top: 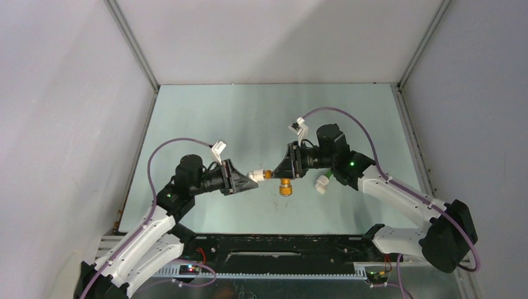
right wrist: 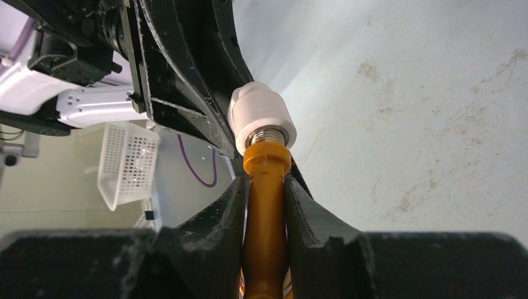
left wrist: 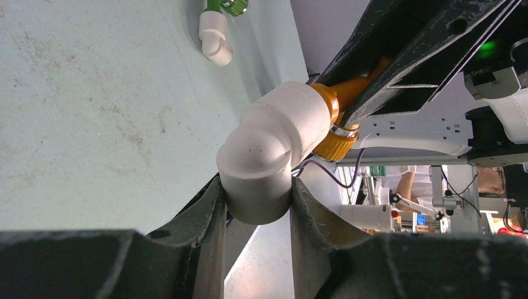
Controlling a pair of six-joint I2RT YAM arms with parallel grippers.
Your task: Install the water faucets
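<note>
Over the middle of the board, my left gripper (top: 245, 182) has a white plastic elbow fitting (left wrist: 266, 156) between its fingertips. My right gripper (top: 281, 171) is shut on an orange faucet piece (right wrist: 264, 212), whose knurled orange cap (top: 286, 188) hangs toward the front. The elbow and orange piece meet end to end, with some metal thread (right wrist: 266, 136) showing between them in the right wrist view.
A second white elbow (top: 322, 184) with a green piece (left wrist: 235, 6) lies on the board beneath my right arm. The board's back and left (top: 205, 112) are clear. Walls stand at back and sides.
</note>
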